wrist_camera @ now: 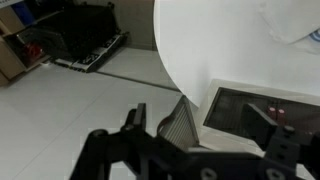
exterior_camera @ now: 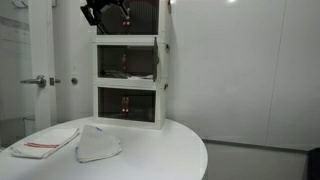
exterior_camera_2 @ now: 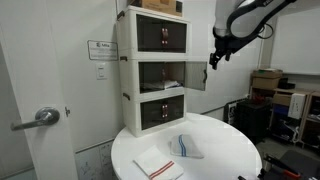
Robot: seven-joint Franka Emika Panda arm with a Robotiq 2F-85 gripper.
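My gripper (exterior_camera_2: 211,62) hangs in the air well above the table, at the upper right in exterior view 2. It is open, with nothing seen between its fingers. In exterior view 1 the gripper (exterior_camera: 106,14) shows at the top edge, in front of the cabinet's upper part. Two folded white cloths lie on the round white table (exterior_camera_2: 220,165): a red-striped cloth (exterior_camera_2: 157,165) and, beside it, a blue-striped cloth (exterior_camera_2: 185,147). Part of a cloth (wrist_camera: 290,20) is visible at the top right of the wrist view.
A white cabinet (exterior_camera_2: 128,75) with three stacked compartments stands at the table's back edge. Its middle door (exterior_camera_2: 195,75) hangs open, and pale material (exterior_camera_2: 173,85) lies inside that compartment. A box (exterior_camera_2: 160,6) sits on top. The table's right side is bare.
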